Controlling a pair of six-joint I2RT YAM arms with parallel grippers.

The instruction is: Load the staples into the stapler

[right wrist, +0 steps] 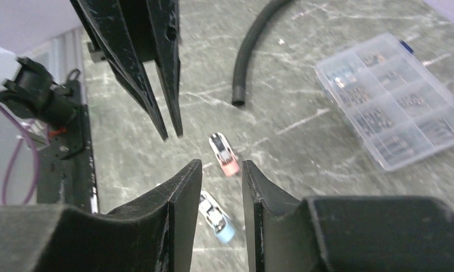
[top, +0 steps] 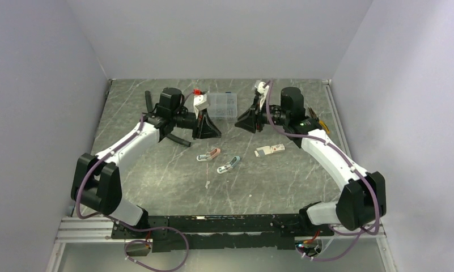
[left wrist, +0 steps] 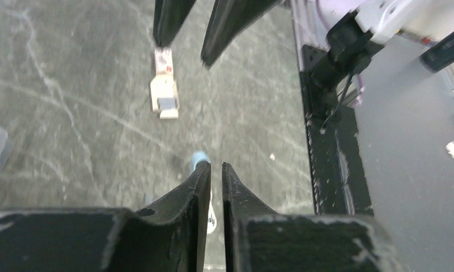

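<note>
Two small staplers lie apart on the grey marbled table: a pink-and-white one (top: 208, 154) and a blue-and-white one (top: 229, 165). To their right is an opened staple box (top: 269, 150), which also shows in the left wrist view as a small carton (left wrist: 164, 93). My left gripper is open by a narrow gap, with nothing seen between its fingers. Wider apart stand the fingers of my right gripper, open and empty. Both hang above the table behind the staplers, facing each other with a gap between. Whether either stapler's tray is filled cannot be made out.
Behind the grippers lies a clear compartment box (top: 222, 106) with small parts. A black tube (top: 178, 139) runs beneath the left arm; tools with yellow handles (top: 323, 126) lie at the right edge. The table's front half is mostly bare.
</note>
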